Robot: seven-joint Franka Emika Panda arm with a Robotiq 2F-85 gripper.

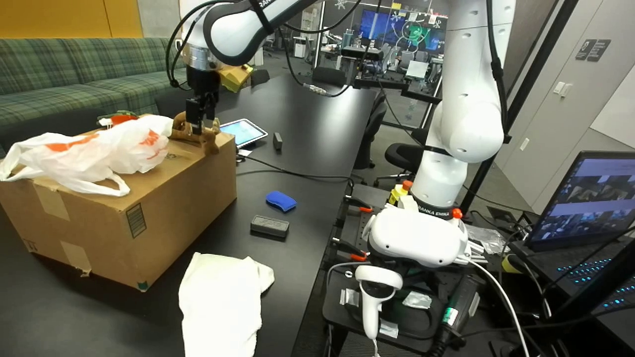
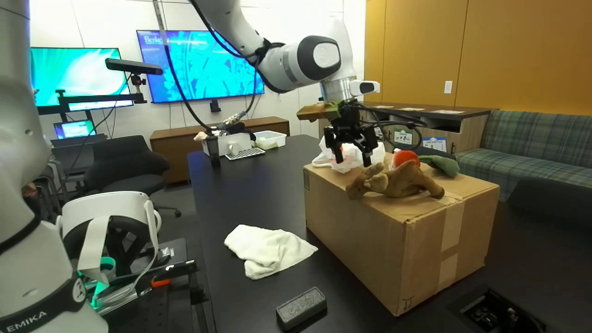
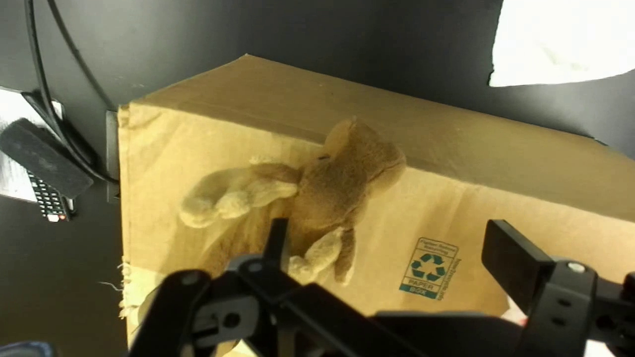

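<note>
A brown plush toy (image 2: pixel 402 180) with paler tan antlers lies on top of the big cardboard box (image 2: pixel 355 233). Just above it hangs my gripper (image 2: pixel 353 153), its fingers open and empty. Seen from the wrist, one finger of the gripper overlaps the toy's body, while the other is over bare cardboard by the printed recycling label (image 3: pixel 428 268). The plush head (image 3: pixel 339 190) is between the box's edge and that first finger; the finger and gripper body hide part of the toy. Whether any finger touches the toy, I cannot tell.
Sharing the box top are a crumpled white plastic bag (image 1: pixel 98 151) and a red item (image 2: pixel 406 158). On the black table are a white cloth (image 1: pixel 223 300), a dark eraser (image 1: pixel 269 226), a blue eraser (image 1: pixel 280 200) and a tablet (image 1: pixel 242 132). Cables run nearby.
</note>
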